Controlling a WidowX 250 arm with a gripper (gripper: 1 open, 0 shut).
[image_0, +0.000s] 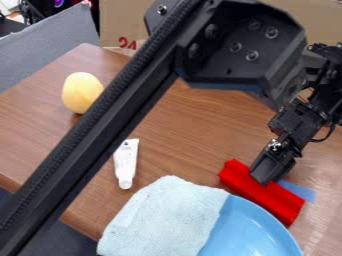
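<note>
My gripper (267, 170) is low at the right, its fingertips down at a red object (274, 200) that lies on the table beside a blue plate (247, 238). Whether the fingers close on it is hard to tell. A pale blue cloth (160, 220) lies over the plate's left part. A small flat blue piece (298, 190) shows behind the red object. A white tube (126, 162) lies to the left of these.
A yellow oval object (82, 92) sits at the back left of the wooden table (181, 135). A cardboard box stands behind, and a grey surface is beyond the left edge. The arm's beam crosses the middle.
</note>
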